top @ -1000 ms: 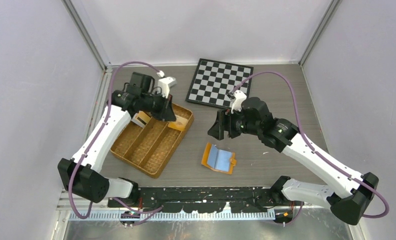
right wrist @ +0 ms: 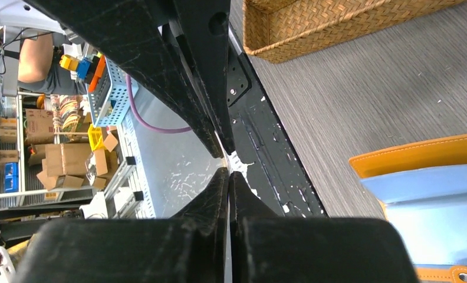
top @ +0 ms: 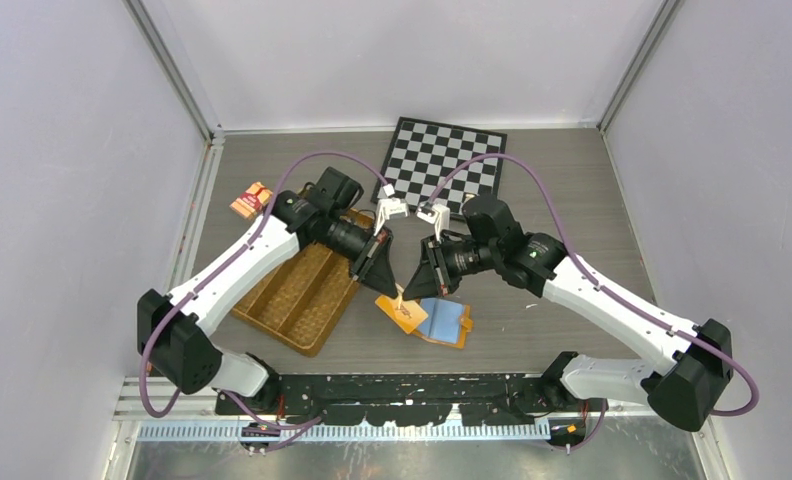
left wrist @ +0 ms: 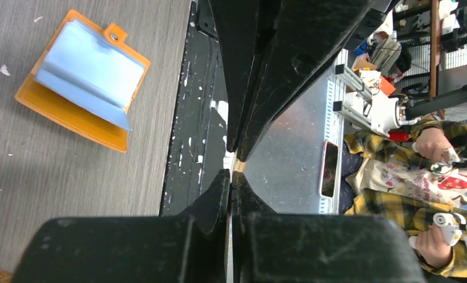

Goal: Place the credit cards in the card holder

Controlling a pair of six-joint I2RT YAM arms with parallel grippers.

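An orange card (top: 402,312) hangs by its corner where my left gripper (top: 392,292) and my right gripper (top: 409,297) meet, tip to tip. Both are shut on it; in the left wrist view only the card's thin edge (left wrist: 237,165) shows between the fingertips. Below and to the right, the card holder (top: 442,322) lies spread open on the table, orange outside with pale blue sleeves. The hanging card covers part of its left side from above. The right wrist view shows the holder's blue sleeves (right wrist: 431,206) clear of the grippers.
A woven basket with compartments (top: 307,300) stands on the left, partly under my left arm. Behind the grippers lies a checkered board (top: 442,155). A red-and-orange packet (top: 251,200) rests at the back left. The table on the right is mostly bare.
My left gripper has carried the orange card from above the basket rightward and forward to beside the holder. My right gripper has moved slightly left and is now at the card.
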